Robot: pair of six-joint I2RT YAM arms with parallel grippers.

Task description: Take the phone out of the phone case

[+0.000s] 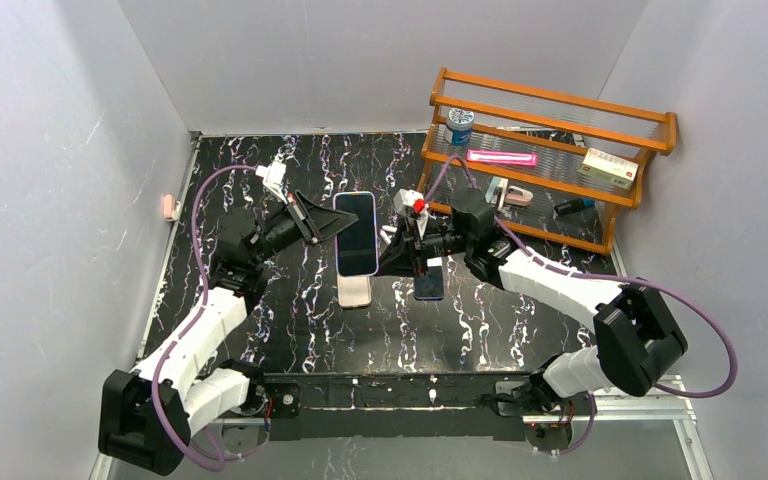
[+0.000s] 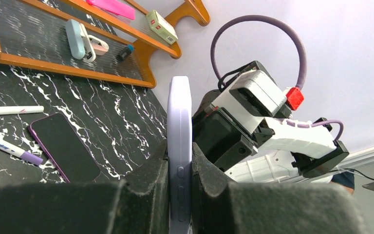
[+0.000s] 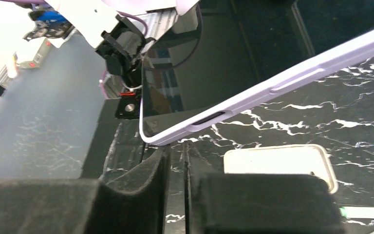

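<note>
A phone in a lavender case point(image 1: 356, 234) is held upright in the top view, screen showing, by my left gripper point(image 1: 332, 226); in the left wrist view its side edge point(image 2: 179, 126) rises between that gripper's fingers. My right gripper point(image 1: 390, 268) is beside its lower right corner. In the right wrist view the fingertips point(image 3: 161, 158) are close together just below the case's corner point(image 3: 153, 136), with nothing seen between them; whether they are slightly apart is hard to tell.
A pale case-like slab point(image 1: 354, 294) and a second phone point(image 1: 428, 290) lie on the marble table, with pens point(image 2: 9, 110) nearby. A wooden rack point(image 1: 550, 108) with small items stands at the back right. The table's front middle is clear.
</note>
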